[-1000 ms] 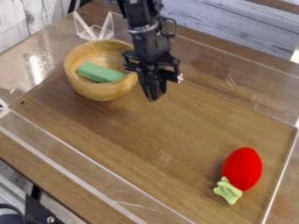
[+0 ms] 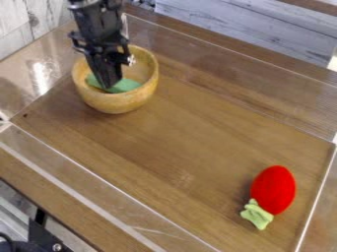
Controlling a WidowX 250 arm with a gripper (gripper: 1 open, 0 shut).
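The black gripper [image 2: 101, 54] hangs over a wooden bowl [image 2: 138, 96] at the upper left, its fingers reaching down into it. A green piece [image 2: 121, 85] lies in the bowl, partly behind the gripper; whether the fingers touch it or how far they are open is unclear.
A red oval object [image 2: 274, 187] with a pale green piece [image 2: 255, 215] lies at the lower right. The wooden table [image 2: 171, 167] is otherwise bare through the middle and right. White panelled walls border the back and left.
The gripper has moved left, from beside the bowl to over and into it. The bowl sits in about the same place as before.
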